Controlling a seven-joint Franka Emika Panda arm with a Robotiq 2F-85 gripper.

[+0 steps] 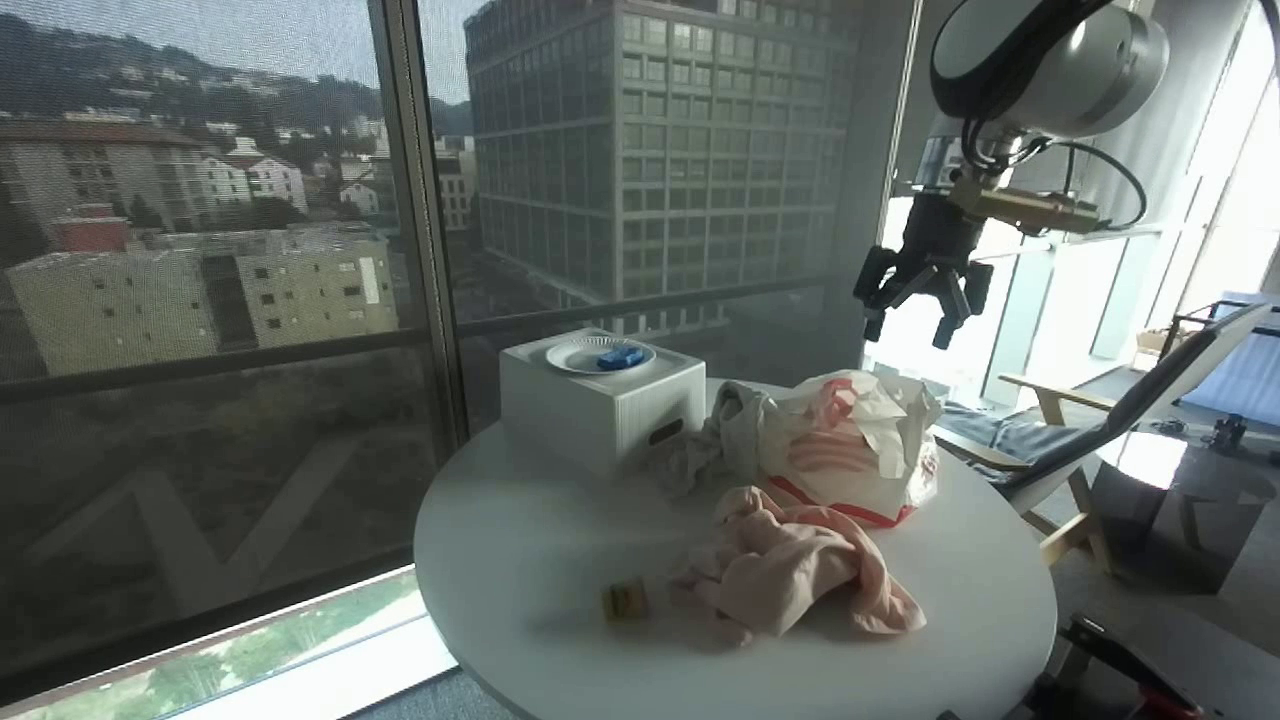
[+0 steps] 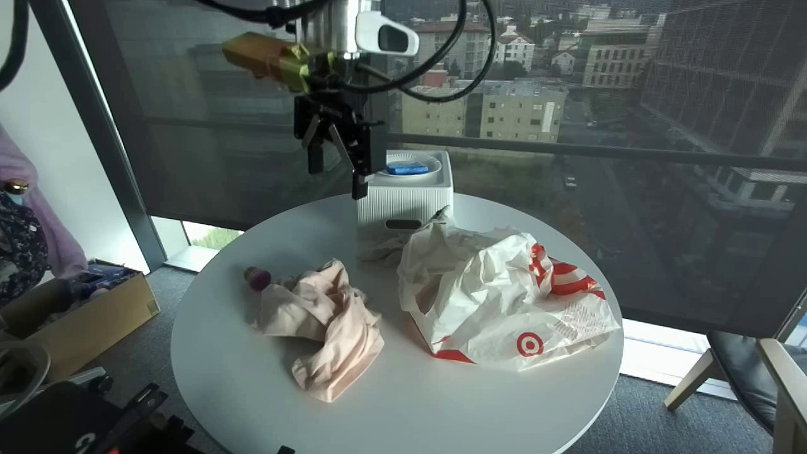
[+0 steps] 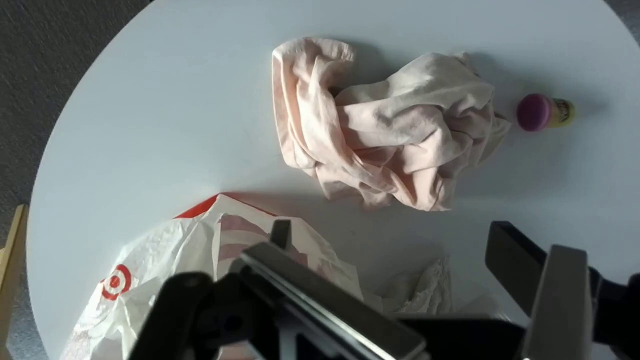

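High above the round white table hangs my gripper, open and empty. A crumpled pale pink cloth lies on the table, bunched up; it is also in exterior view 2 as the pink cloth. Beside it rests a small yellow tub with a purple lid, lying on its side. A white plastic bag with red markings stands near the cloth. Part of this bag is covered by my left finger in the wrist view. On a white box sits a white plate holding a blue object.
A greyish crumpled cloth or bag lies between the white box and the plastic bag. The window stands behind the table, and a chair is off to the side. Bare tabletop surrounds the tub.
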